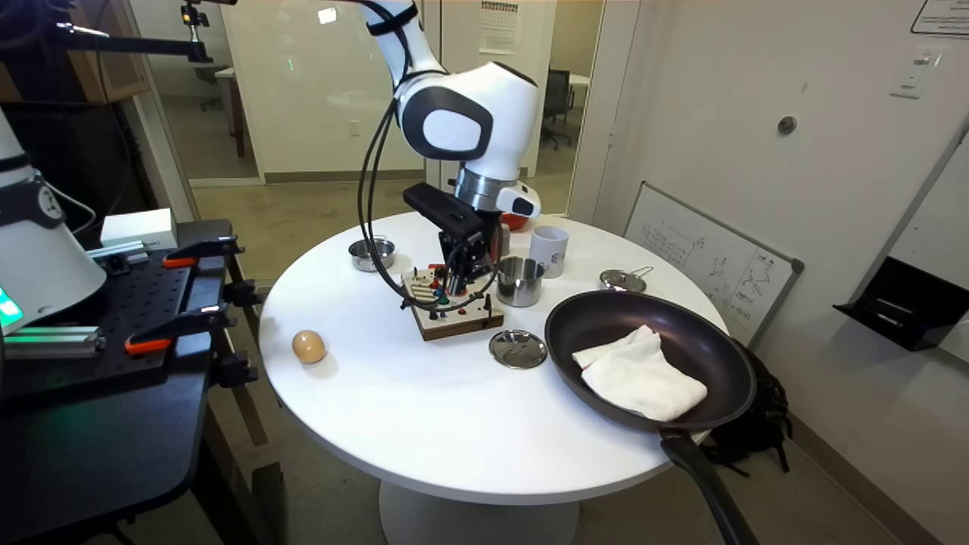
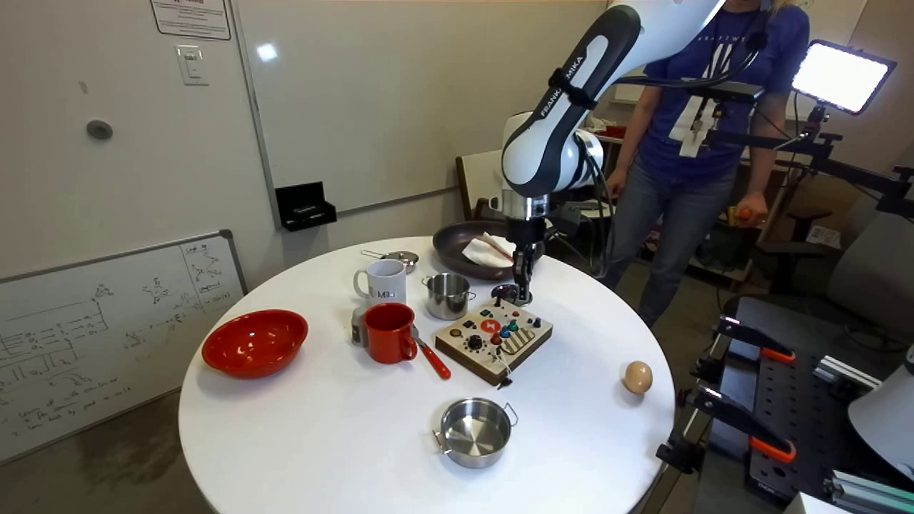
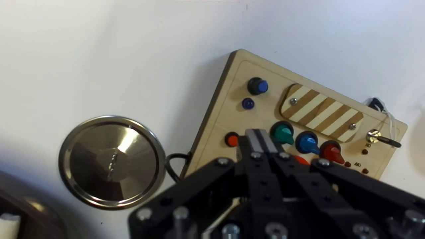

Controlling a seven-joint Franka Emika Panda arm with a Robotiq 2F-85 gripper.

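Note:
A wooden control board (image 3: 223, 131) with coloured knobs, buttons and a striped panel lies on the white table. In the wrist view my gripper is over the board, its two fingers together and nothing showing between them. The green knob (image 3: 283, 133) is just right of the fingertips, with the blue knob (image 3: 307, 142) and red knob (image 3: 332, 152) further along the row. An orange button (image 3: 231, 139) sits to their left. Exterior view 1 has the gripper (image 1: 456, 289) low over the board; whether it touches, I cannot tell. The gripper hides part of the board.
A metal lid (image 1: 518, 349) and a steel pot (image 1: 519, 281) are close to the board. The black pan (image 1: 581, 318) holds a white cloth (image 1: 641, 374). A red mug (image 2: 390, 333), red bowl (image 2: 255, 344) and small pan (image 2: 475, 432) stand elsewhere. Near an egg (image 1: 309, 346) the table is clear.

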